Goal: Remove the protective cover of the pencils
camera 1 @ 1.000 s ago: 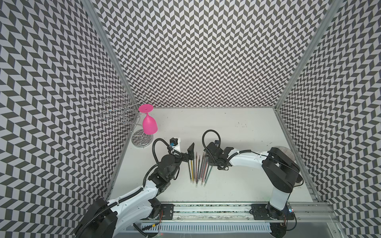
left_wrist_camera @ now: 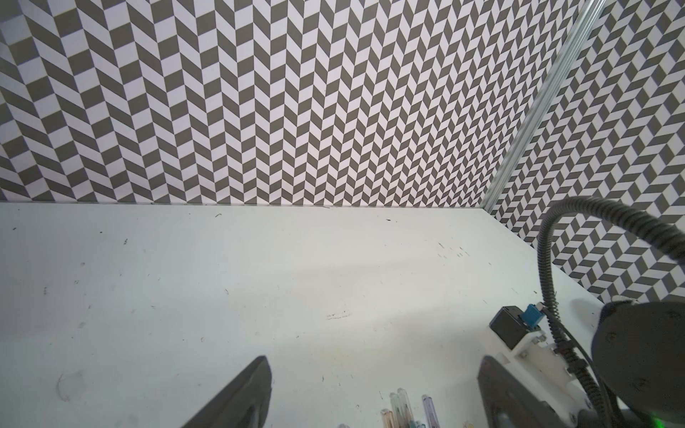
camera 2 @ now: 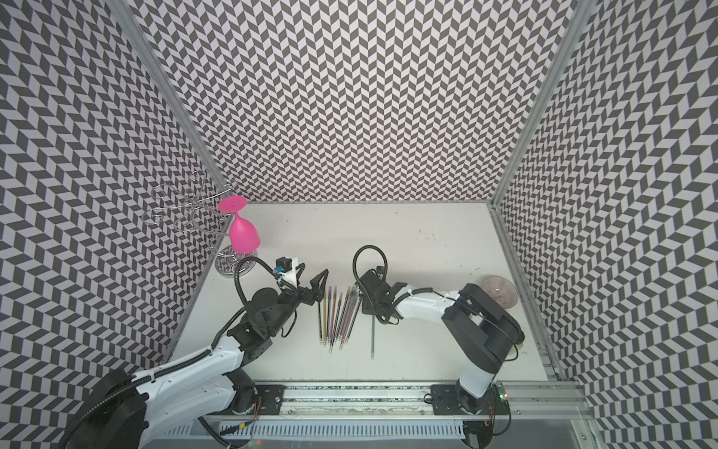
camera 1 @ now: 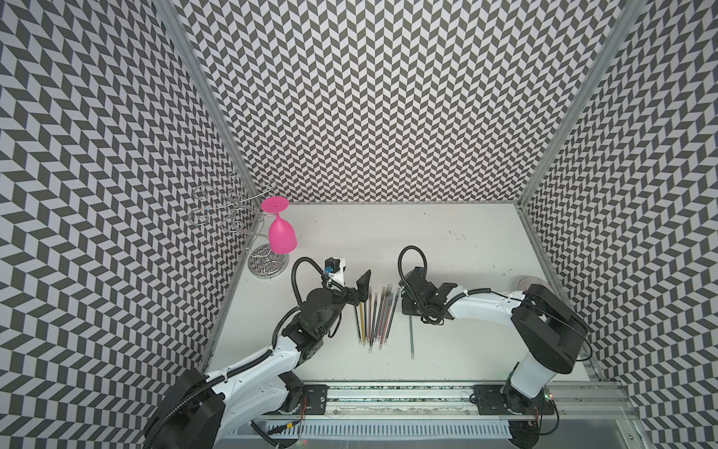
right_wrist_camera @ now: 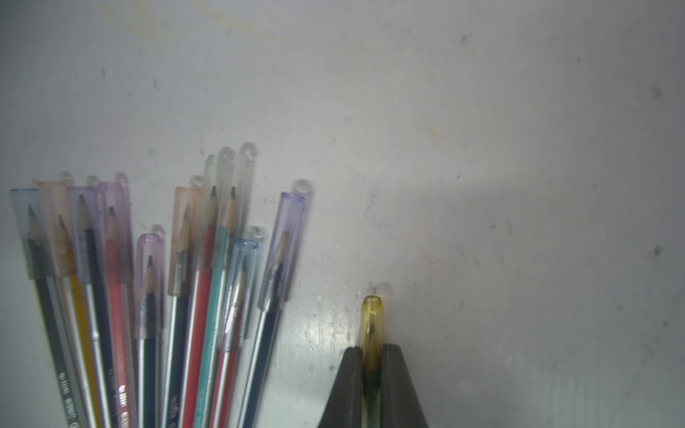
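Note:
In the right wrist view my right gripper is shut on a green pencil (right_wrist_camera: 371,412), at its yellow see-through cap (right_wrist_camera: 371,314). The cap's rounded tip sticks out past the fingers. Seen from the top left, the rest of this green pencil (camera 1: 412,340) extends toward the front edge, apart from the bunch. Several other pencils (camera 1: 374,329) lie side by side between the two arms, and their points wear clear tinted caps, such as a purple one (right_wrist_camera: 282,214). My left gripper hangs open over their left side, nothing between its fingers.
A pink goblet (camera 1: 282,233) hangs on a wire stand (camera 1: 267,262) at the far left. On the right side lies a round pinkish dish (camera 2: 499,290), partly behind the right arm in the top left view. The back of the table is bare.
My right gripper has moved to the right, taking the green pencil away from the bunch. That pencil has also swung from slanted to nearly straight. The left arm has shifted only slightly.

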